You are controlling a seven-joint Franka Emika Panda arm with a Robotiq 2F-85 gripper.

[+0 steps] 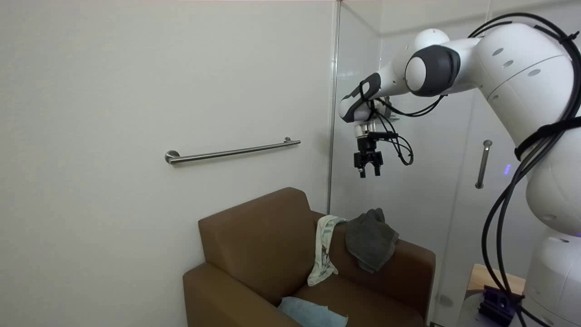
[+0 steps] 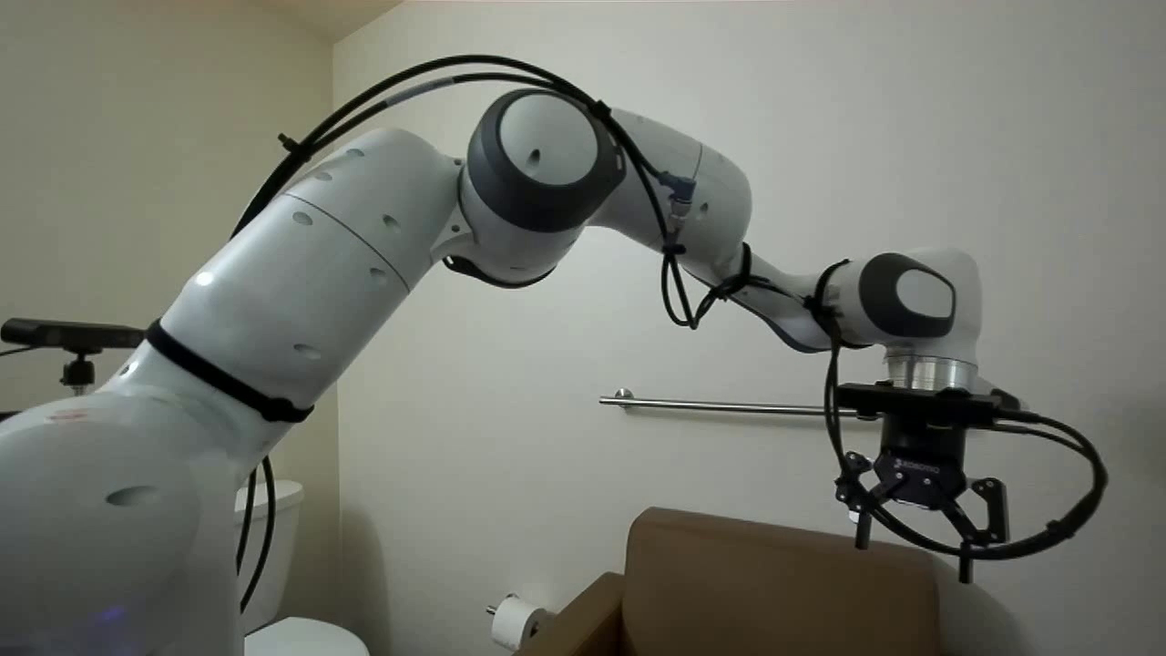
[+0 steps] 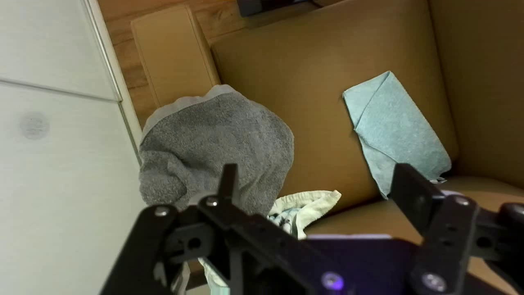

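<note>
High above the armchair, my gripper (image 1: 370, 173) points straight down with its fingers apart and nothing between them. A dark grey towel (image 1: 371, 240) is draped over one arm of the brown armchair (image 1: 256, 240); the wrist view shows this grey towel (image 3: 221, 137) below and left of the fingers. Beside it, a pale patterned cloth (image 1: 322, 248) hangs down from the chair's corner onto the seat. On the seat near the other armrest lies a light blue folded cloth (image 3: 398, 128). In exterior view 2 the open gripper (image 2: 914, 556) hangs before the chair's backrest (image 2: 776, 590).
A metal grab bar (image 1: 234, 153) runs along the wall behind the chair. The glossy white panel (image 3: 54, 196) stands close beside the armrest with the grey towel. Loose black cables (image 2: 1066, 525) loop out beside the gripper. Air around the gripper is otherwise clear.
</note>
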